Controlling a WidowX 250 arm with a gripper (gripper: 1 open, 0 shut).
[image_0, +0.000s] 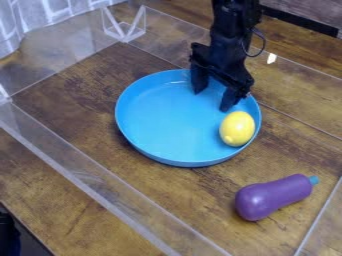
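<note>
My black gripper (219, 86) is lowered over the back right rim of a round blue plate (167, 115), its fingers open and spread apart. A yellow egg-shaped object (237, 129) rests on the right side of the plate, in front of the gripper and apart from it. A purple toy eggplant (271, 200) lies on the wooden table at the lower right, outside the plate.
The wooden table (74, 95) is bare to the left of the plate and below it. Clear plastic walls or edges run along the left and back of the work area.
</note>
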